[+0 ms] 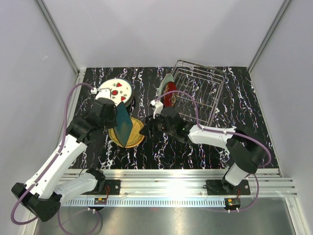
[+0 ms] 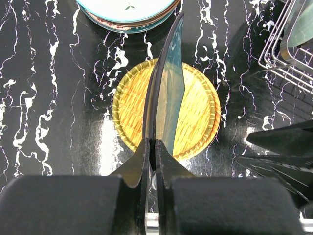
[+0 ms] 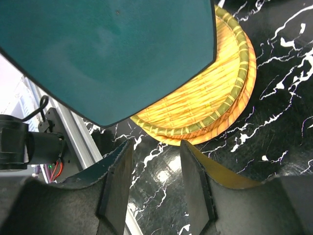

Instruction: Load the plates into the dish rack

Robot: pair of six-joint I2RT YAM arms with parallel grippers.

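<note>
A dark teal plate [image 1: 123,125] with a square-edged outline stands on edge, tilted, above a round woven yellow mat [image 1: 136,138]. My left gripper is shut on this plate, pinching its edge. To its right, my right gripper is part open with nothing between its fingers; the teal plate [image 3: 112,54] lies just beyond its fingertips. The wire dish rack [image 1: 205,93] holds a green plate [image 1: 167,81] and a red plate [image 1: 169,93] upright at its left end. A stack of plates [image 1: 116,91], the top one white with red patterns, sits at the back left.
Most slots of the rack right of the red plate look empty. Black marbled counter [image 1: 161,152] is free in front of the rack. The right arm reaches across the rack's front; a metal rail [image 1: 195,174] borders the counter's near edge.
</note>
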